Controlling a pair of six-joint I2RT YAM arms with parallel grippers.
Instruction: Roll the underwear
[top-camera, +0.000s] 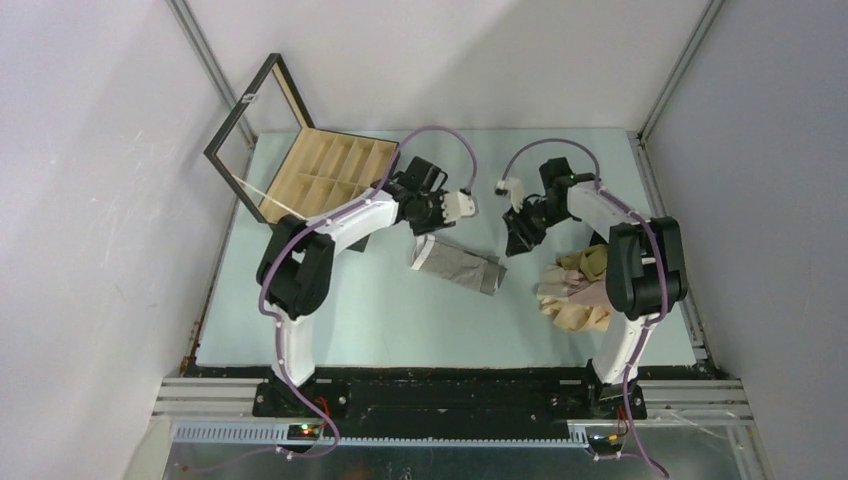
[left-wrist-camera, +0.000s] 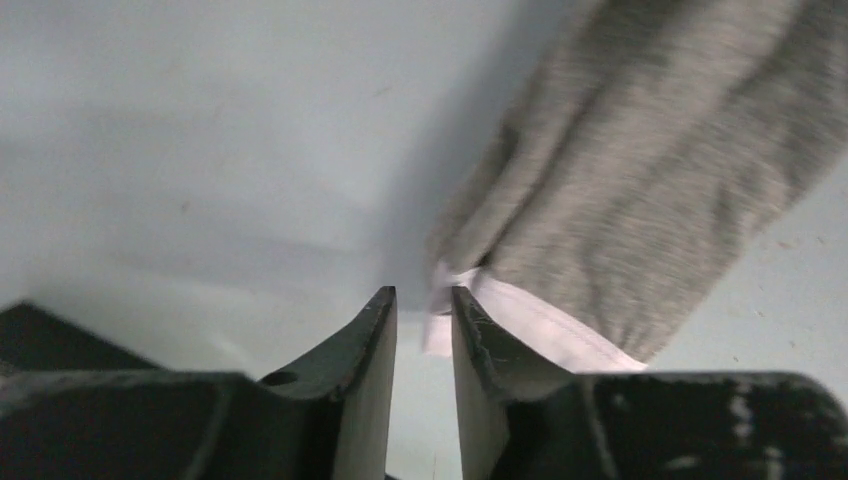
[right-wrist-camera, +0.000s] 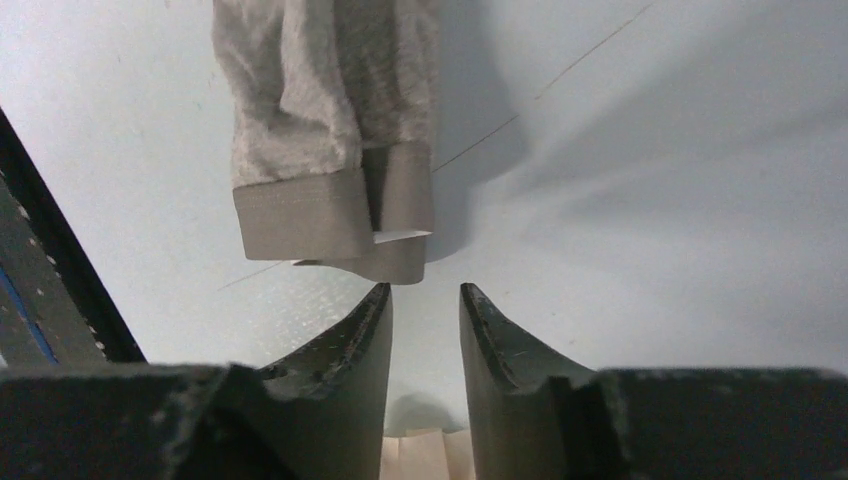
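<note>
Grey underwear (top-camera: 455, 265) lies as a long folded strip in the middle of the table, with a pale band at its left end and a darker band at its right. My left gripper hovers by the pale-banded end, its fingers part open and narrowly spaced, the cloth just beyond them in the blurred left wrist view. My right gripper is above and just beyond the dark waistband end (right-wrist-camera: 300, 215), fingers apart with nothing between them.
An open wooden compartment box (top-camera: 330, 165) stands at the back left. A pile of tan, olive and pink clothes (top-camera: 580, 300) lies at the right. The front middle of the table is clear.
</note>
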